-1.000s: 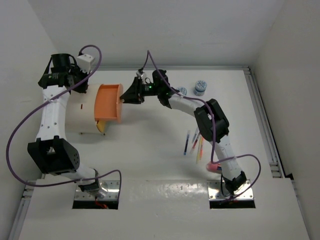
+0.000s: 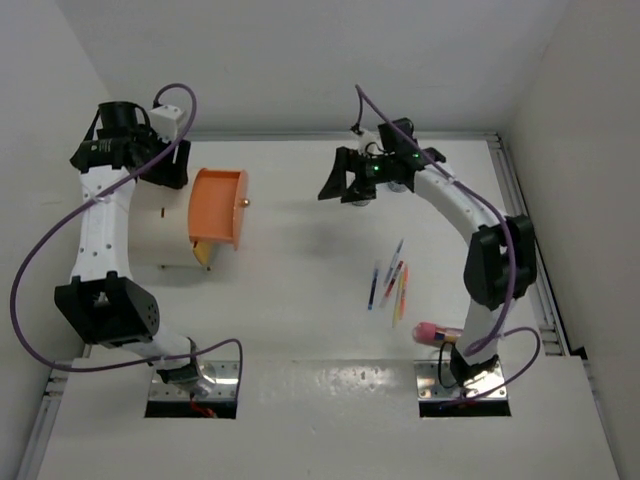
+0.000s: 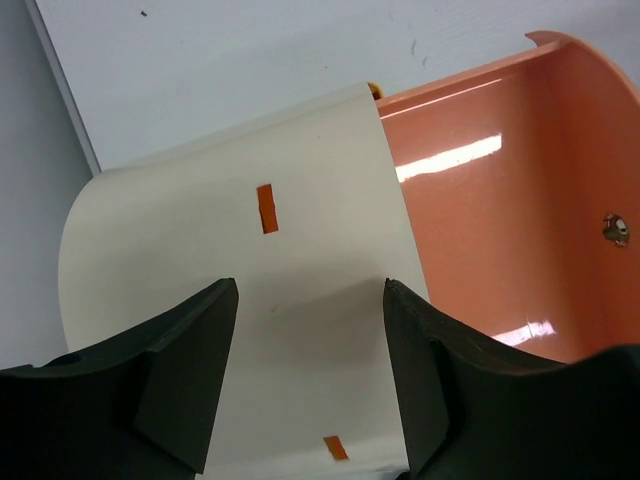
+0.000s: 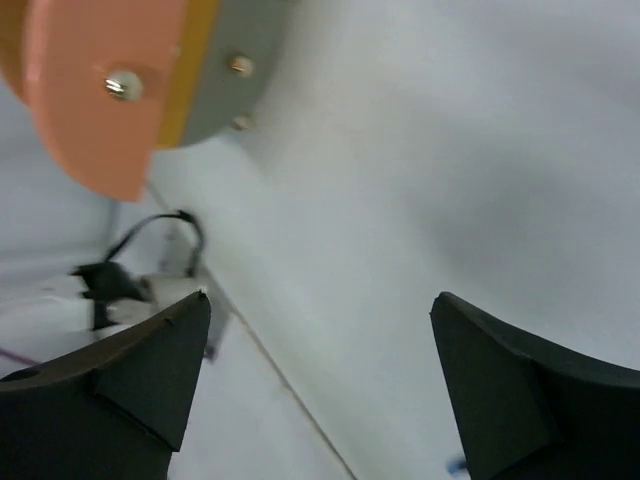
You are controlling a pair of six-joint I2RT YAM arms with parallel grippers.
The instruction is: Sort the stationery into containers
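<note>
A cream curved box [image 2: 157, 228], its orange drawer [image 2: 214, 208] pulled out with a round knob, stands at the left of the table. My left gripper is over the box's cream top, fingers apart with nothing between them. My right gripper [image 2: 343, 185] is over the middle back, right of the drawer, standing open and empty. Several pens and markers [image 2: 396, 285] lie at the right of the table, and a pink cylindrical case [image 2: 437, 333] lies near the front right corner.
Round containers [image 2: 396, 186] at the back are partly hidden by my right arm. The table's middle [image 2: 300, 280] is clear. Walls border the table at left, right and back.
My right gripper has opened and moved rightward, away from the drawer's knob. My left arm has shifted very slightly. The drawer looks unchanged.
</note>
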